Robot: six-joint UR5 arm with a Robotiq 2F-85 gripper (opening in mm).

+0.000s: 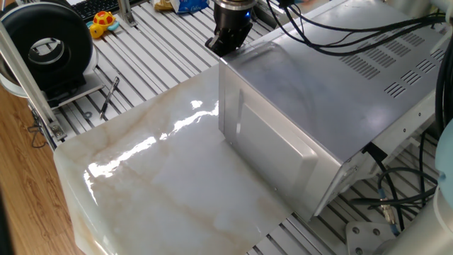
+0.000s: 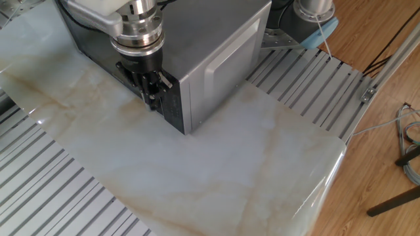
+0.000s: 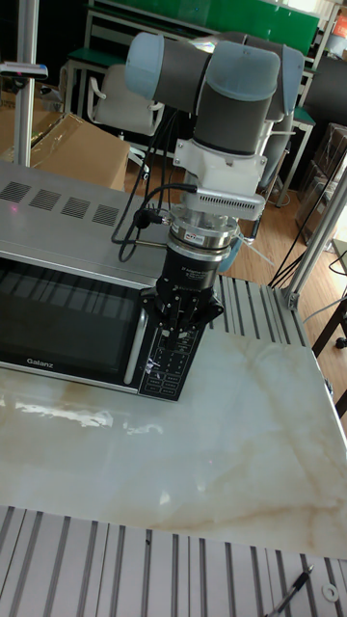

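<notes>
A silver microwave (image 1: 297, 85) stands on the table, its side panel toward exterior view 1. Exterior view 3 shows its dark front door (image 3: 62, 321), which looks closed, with a pale upright handle (image 3: 135, 344) and a black control panel (image 3: 168, 368) to the right of it. My gripper (image 2: 153, 105) points down in front of the control panel, close to the front corner. From exterior view 3 the gripper (image 3: 174, 335) overlaps the panel beside the handle. Contact with the microwave cannot be made out. Its fingers are dark against the dark panel, so their spacing is unclear.
A glossy marbled sheet (image 2: 216, 183) covers the table in front of and beside the microwave, with bare room on it. Black cables (image 1: 340, 48) hang over the microwave top. A yellow-and-red toy (image 1: 104, 23) and a black ring-shaped object (image 1: 48, 49) sit farther off.
</notes>
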